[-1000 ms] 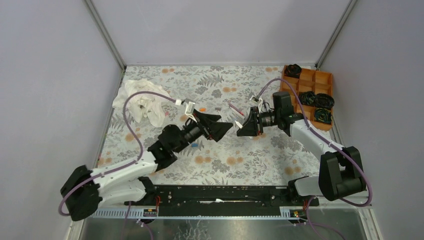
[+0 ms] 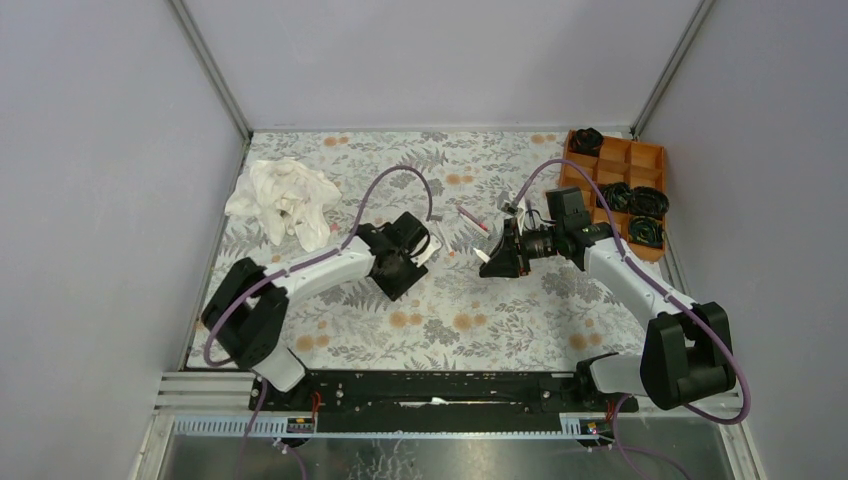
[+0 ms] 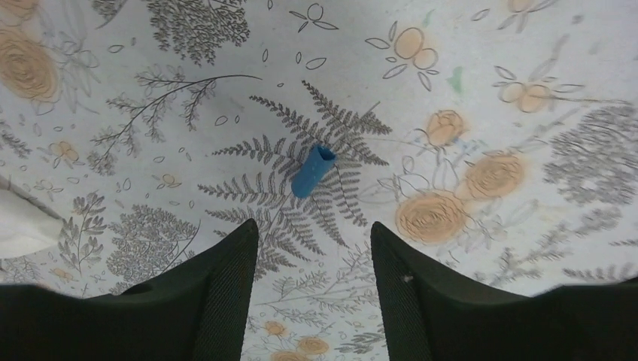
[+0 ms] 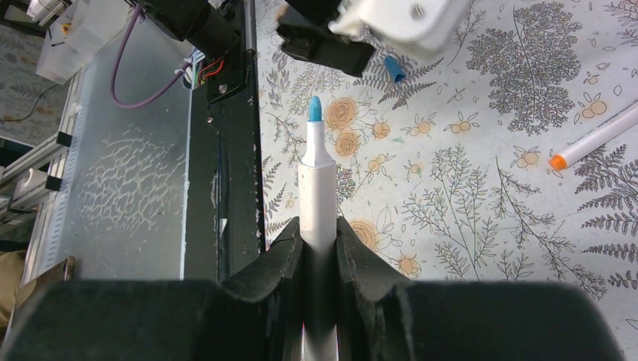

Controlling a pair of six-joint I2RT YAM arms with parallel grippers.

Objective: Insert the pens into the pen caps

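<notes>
A blue pen cap (image 3: 310,174) lies on its side on the patterned cloth, its open end toward the upper right in the left wrist view. Above it, my left gripper stands part open, the cap beyond its fingertips and nothing between them. My right gripper is shut on a white pen (image 4: 317,180), whose blue tip (image 4: 315,110) points away from the fingers. Also on the cloth is another white pen with an orange end (image 4: 598,138). In the top view, the left gripper hides the blue cap.
A crumpled white cloth (image 2: 283,202) lies at the back left. The orange compartment tray (image 2: 615,155) with black cables stands at the far right. Another pen (image 2: 473,221) lies near the right gripper. The front middle of the cloth is clear.
My left gripper has moved away from the right gripper, to the left and over the blue cap, turning as it went. The right arm has shifted only slightly, still holding its pen.
</notes>
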